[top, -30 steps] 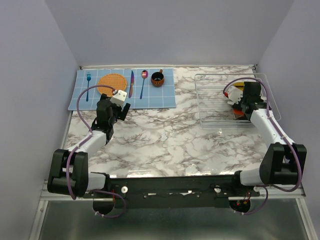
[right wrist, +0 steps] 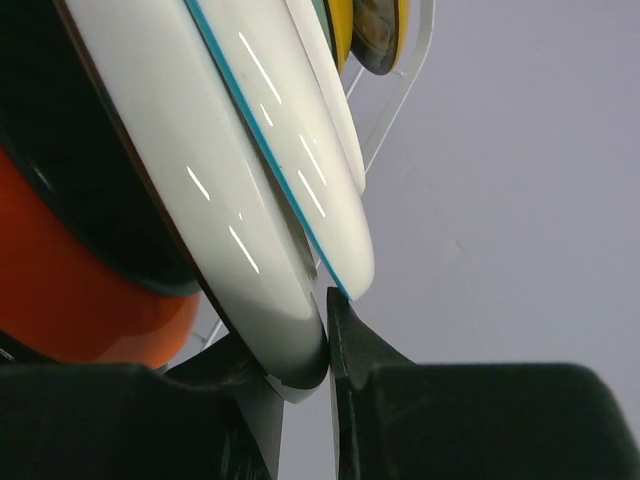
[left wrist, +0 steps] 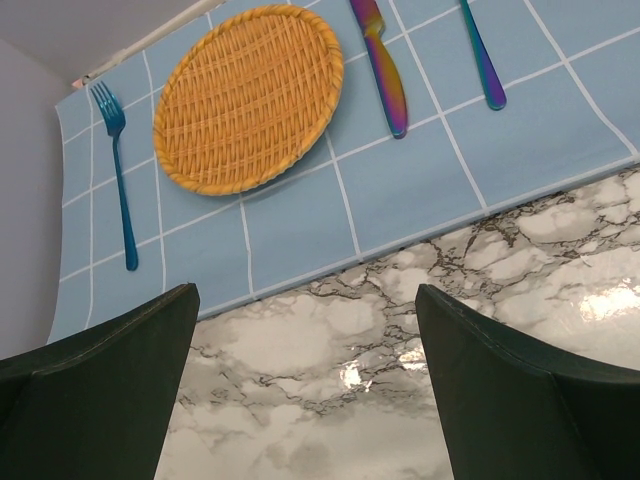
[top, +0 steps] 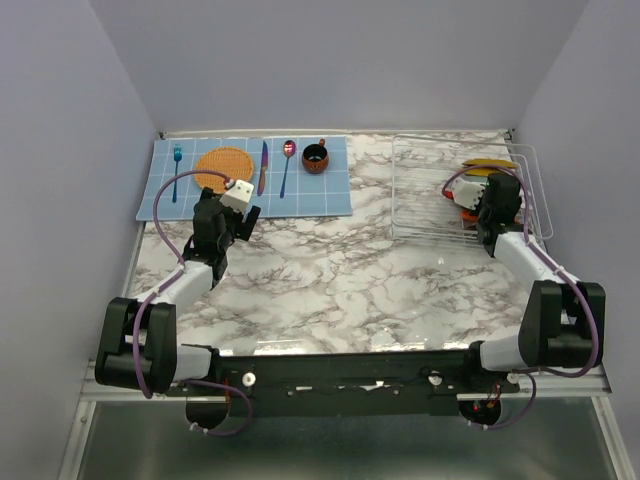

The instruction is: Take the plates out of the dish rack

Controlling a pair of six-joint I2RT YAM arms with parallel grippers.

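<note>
In the right wrist view, my right gripper is shut on the rim of a white plate (right wrist: pixel 190 180). A second white plate with a blue edge (right wrist: pixel 290 130) stands close beside it, near the right fingertip. These plates are inside the wire dish rack (top: pixel 415 237) at the back right, where the right arm covers much of them in the top view. Over the counter by the blue mat, my left gripper is open and empty.
The blue mat (top: pixel 330 205) carries a woven round mat (top: pixel 225 163), a fork (top: pixel 177 165), a knife (top: pixel 263 170), a spoon (top: pixel 288 160) and a brown mug (top: pixel 315 157). Yellow dishes (top: pixel 490 163) and an orange dish (right wrist: pixel 70 290) share the rack. The middle marble counter (top: pixel 330 270) is bare.
The right gripper moved slightly forward and down among the dishes. The rack's front edge has shifted back, and its outline looks tilted or moved. The left arm is still.
</note>
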